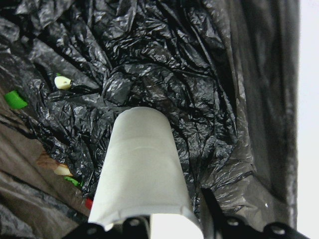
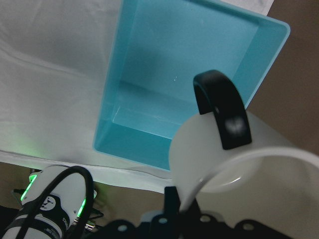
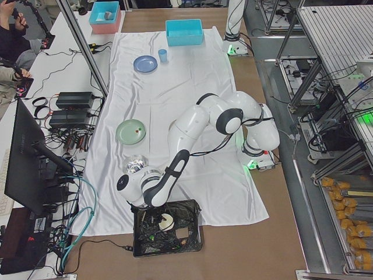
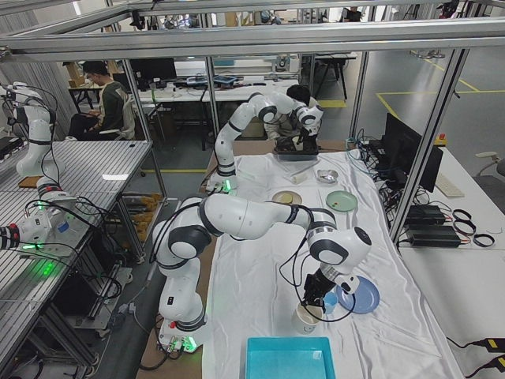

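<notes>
In the left wrist view my left gripper is open at a white cup (image 1: 139, 159), inside a bin lined with black plastic (image 1: 164, 45) holding small scraps. In the right wrist view my right gripper is shut on the rim of a white mug (image 2: 199, 149) with a black handle, above a turquoise bin (image 2: 164, 64). The camera right view shows that mug (image 4: 306, 320) beside a blue cup and blue plate (image 4: 364, 298).
A green plate (image 3: 131, 132), a foil bowl (image 3: 134, 163) and a beige plate (image 4: 286, 197) stand on the white cloth. Monitors and cables line one side; the middle of the cloth is fairly clear.
</notes>
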